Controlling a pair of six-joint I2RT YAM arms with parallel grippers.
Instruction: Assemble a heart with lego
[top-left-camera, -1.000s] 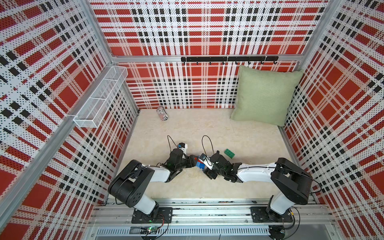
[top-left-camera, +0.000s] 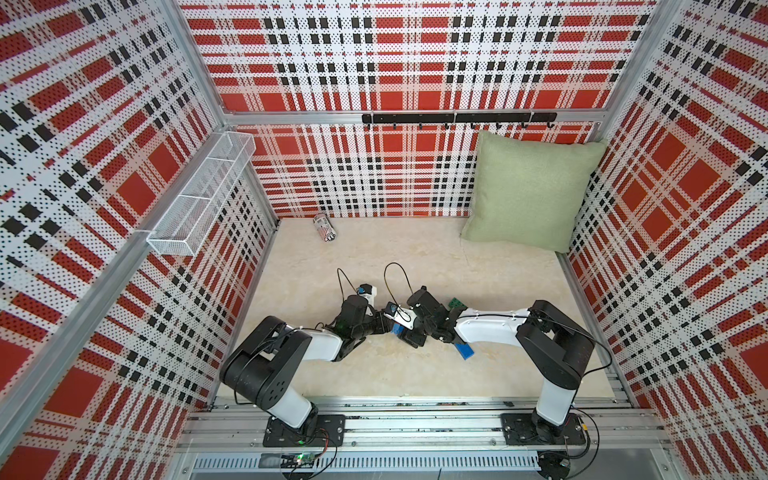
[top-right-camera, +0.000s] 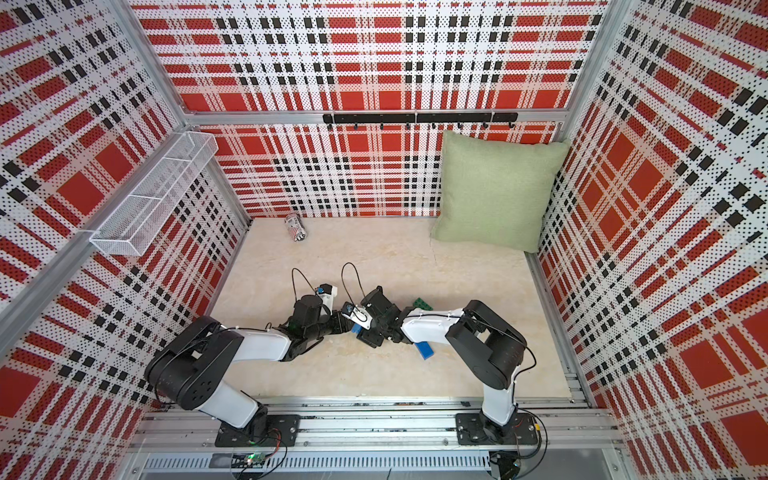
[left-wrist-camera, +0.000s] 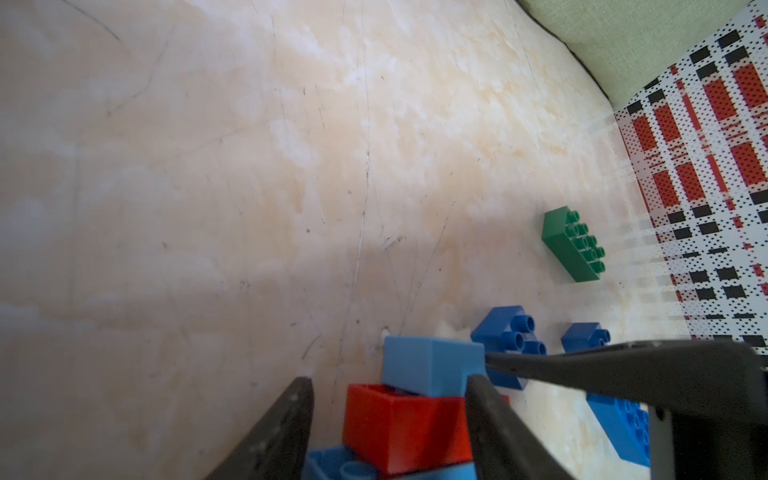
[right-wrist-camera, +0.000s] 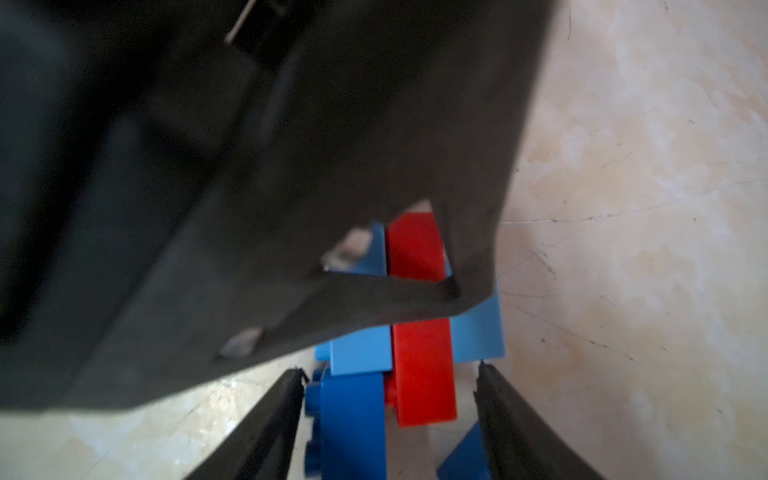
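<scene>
In the left wrist view a red brick (left-wrist-camera: 412, 428) shows between the fingers of my left gripper, which stands open. A light blue brick (left-wrist-camera: 432, 364) sits on top of it, with another blue brick (left-wrist-camera: 336, 464) below. A dark finger (left-wrist-camera: 640, 368) of the right arm reaches in from the right. In the right wrist view my right gripper is part open, its fingers spread around the stack's end, where a darker blue brick (right-wrist-camera: 352, 424) stands beside the red brick (right-wrist-camera: 424, 360). The left gripper's dark body covers much of the stack.
A green brick (left-wrist-camera: 572, 244) and loose dark blue bricks (left-wrist-camera: 512, 340) lie to the stack's right. One blue brick (top-left-camera: 464, 349) shows in front of the right arm. A can (top-left-camera: 325, 227) and a green cushion (top-left-camera: 532, 192) are at the back. Open table lies behind the arms.
My right gripper has moved left, closer to the left gripper, and now covers more of the stack. A blue brick has come into view in front of the right arm. The left arm has barely shifted.
</scene>
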